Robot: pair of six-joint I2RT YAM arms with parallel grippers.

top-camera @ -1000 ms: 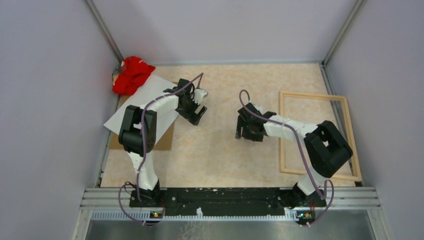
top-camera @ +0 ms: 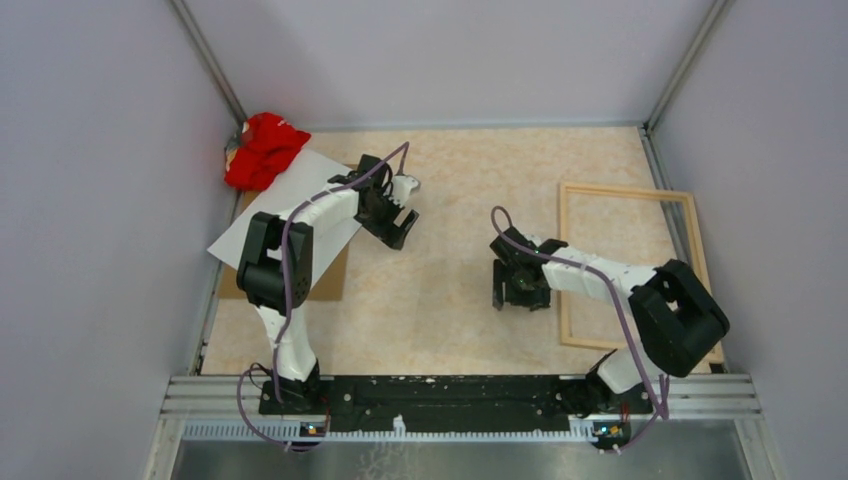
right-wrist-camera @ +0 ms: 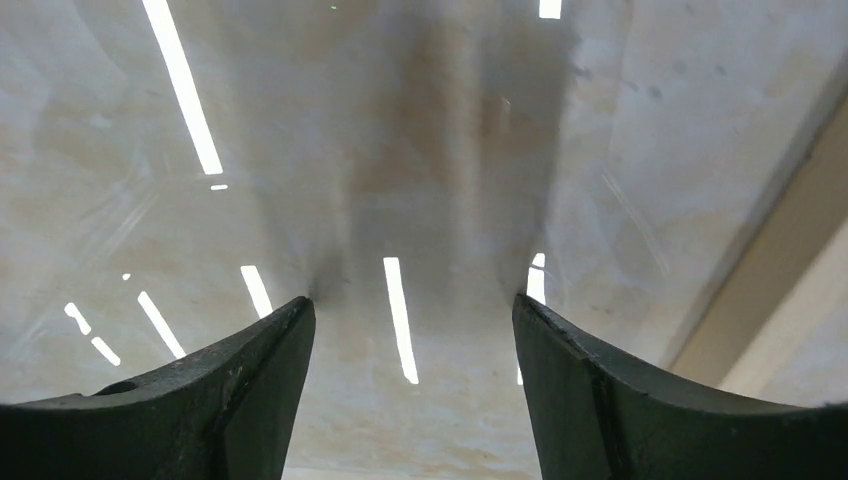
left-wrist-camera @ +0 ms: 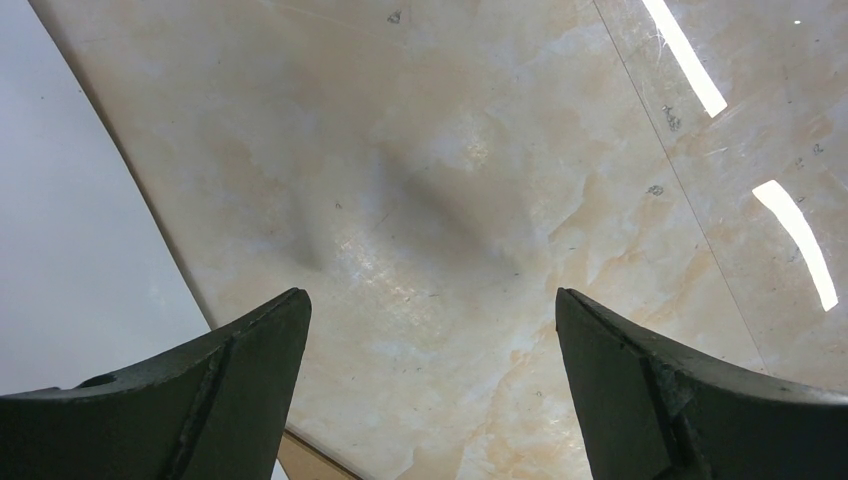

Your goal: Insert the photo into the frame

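Observation:
At the right of the top view lies the empty light wooden frame [top-camera: 563,260], with bare table showing inside it. A large white sheet [top-camera: 285,195] rests at a slant on a brown board [top-camera: 328,285] on the left; no picture shows on its face. Just right of that sheet, my left gripper [top-camera: 402,230] is open over bare table, nothing between its fingers. My right gripper [top-camera: 518,298] stands open left of the frame's near bar, its fingers [right-wrist-camera: 265,350] apart and empty. Beneath it a clear, glossy sheet [right-wrist-camera: 350,200] throws white light reflections.
A red cloth bundle [top-camera: 265,150] sits in the far left corner, against the white sheet. One straight edge of the clear sheet [left-wrist-camera: 740,150] shows at the right of the left wrist view. The far middle of the table looks free of objects.
The left arm has barely shifted.

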